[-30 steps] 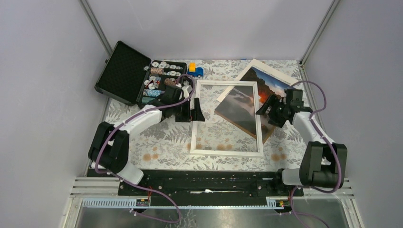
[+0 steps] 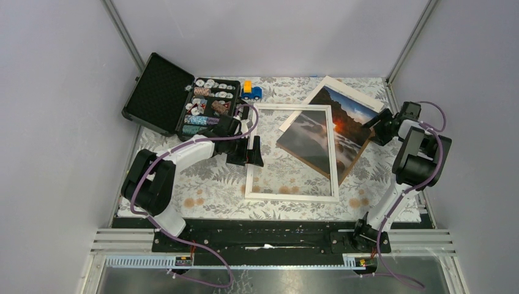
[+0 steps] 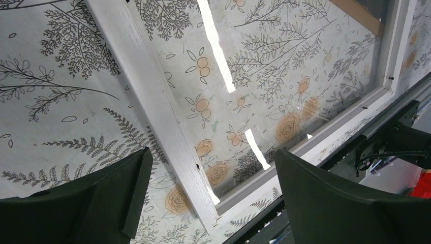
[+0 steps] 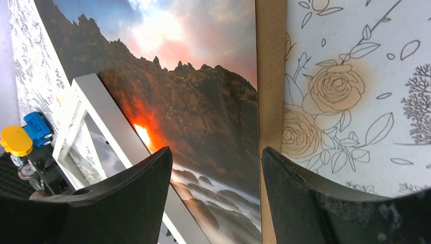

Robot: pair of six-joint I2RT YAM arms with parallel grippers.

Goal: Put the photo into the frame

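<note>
A white picture frame (image 2: 295, 198) lies flat on the patterned table, its right part resting over the photo. The sunset mountain photo (image 2: 347, 119) lies at a slant, with a brown board edge (image 4: 270, 76) along its border. Beneath it at the back is a pale sheet (image 2: 350, 90). My left gripper stands open above the frame's left rail (image 3: 157, 117), nothing between its fingers. Over the photo's right edge hovers my right gripper, its fingers part open with the photo's edge below and between the fingers; no grip shows.
An open black case (image 2: 211, 104) with compartments of small items stands at the back left. Beside it sits a blue and yellow toy car (image 2: 251, 90). Bare table shows at the front right and inside the frame's lower left.
My right arm has moved right and backward, from near the frame's right rail to the photo's right edge. The left gripper has shifted slightly forward. Photo and frame have stayed in place.
</note>
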